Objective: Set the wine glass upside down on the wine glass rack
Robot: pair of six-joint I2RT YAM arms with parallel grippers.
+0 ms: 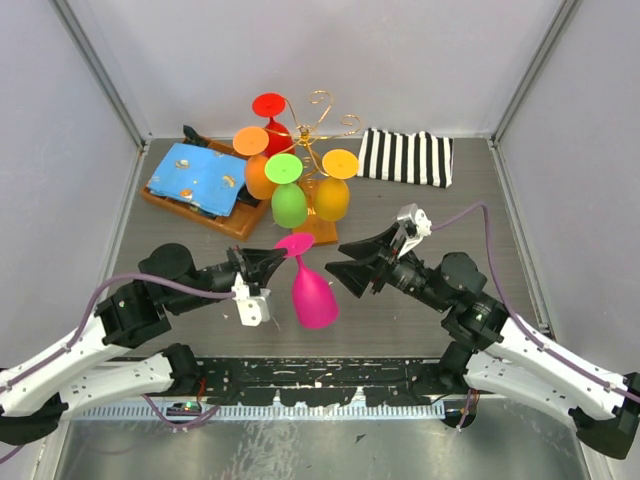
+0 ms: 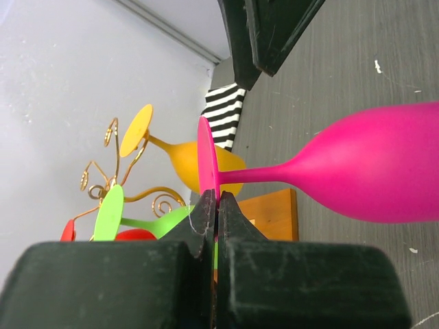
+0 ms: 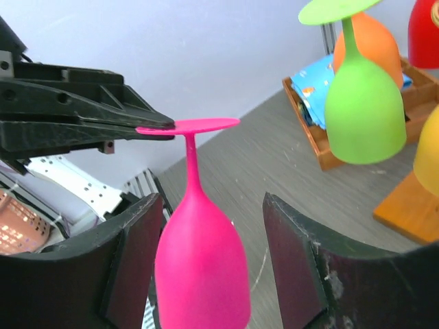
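The pink wine glass [image 1: 315, 300] hangs bowl-down in the air in front of the rack. My left gripper is shut on the thin rim of its flat foot, which shows between the fingertips. My right gripper [image 1: 337, 258] is open to the right of the glass. In the right wrist view, its fingers [image 3: 291, 240] stand apart, with the pink bowl [image 3: 202, 264] seen through the gap; nothing is gripped there. The golden wire rack [image 1: 305, 140] on a wooden base [image 1: 318, 232] carries red, orange, green [image 1: 289, 205] and yellow glasses, all upside down.
A wooden tray [image 1: 237, 228] with a blue cloth [image 1: 197, 178] lies left of the rack. To its right at the back is a black-and-white striped cloth [image 1: 406, 158]. The table right of the rack is mostly bare. The green and yellow bowls overhang the rack's near side.
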